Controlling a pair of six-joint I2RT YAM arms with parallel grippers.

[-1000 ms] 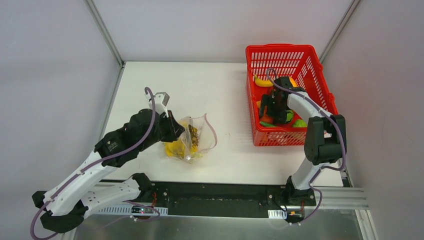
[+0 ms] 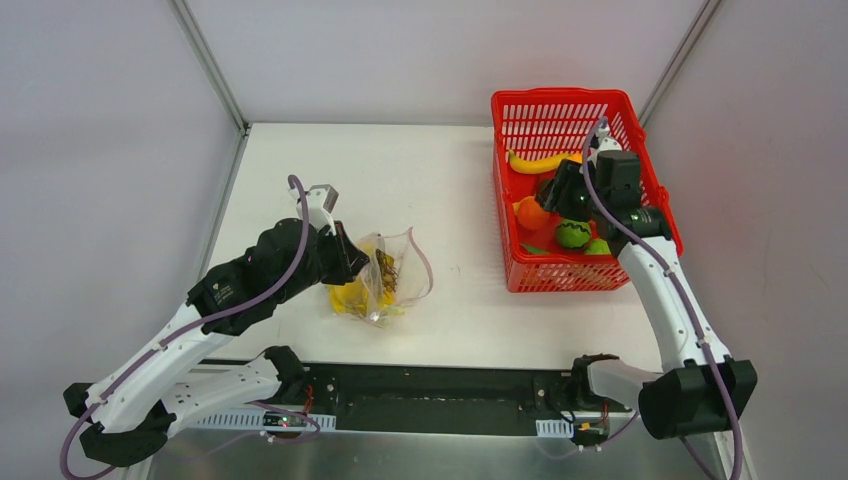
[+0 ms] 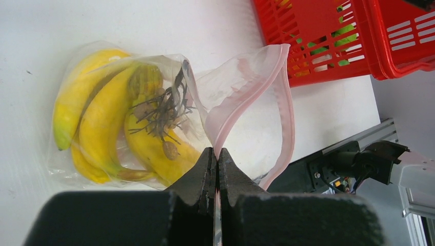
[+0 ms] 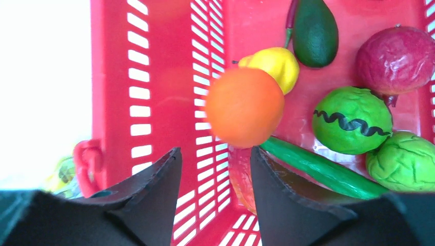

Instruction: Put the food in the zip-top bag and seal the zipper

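A clear zip top bag (image 3: 115, 97) lies on the table with several yellow bananas (image 3: 105, 120) and a dark twiggy bunch (image 3: 161, 115) inside. Its pinkish zipper edge (image 3: 256, 95) gapes into a loop. My left gripper is shut on this edge, the film running between its fingertips. Over the red basket (image 2: 560, 275), my right gripper has its fingers apart, with basket wall showing through the gap. A blurred orange (image 4: 245, 107) appears just beyond the fingertips, nearer the right finger, not between them; I cannot tell whether it touches.
Inside the basket are a green melon (image 4: 351, 120), a purple fruit (image 4: 397, 59), an avocado (image 4: 315, 33), a cucumber (image 4: 323, 166), a yellow pepper (image 4: 277, 66) and a banana (image 2: 540, 163). The basket's high left wall stands towards the bag. Bare table separates them.
My right gripper has risen and moved right within the basket area, its arm swinging outward. The orange now shows just beyond its fingers. The left arm and bag have stayed still.
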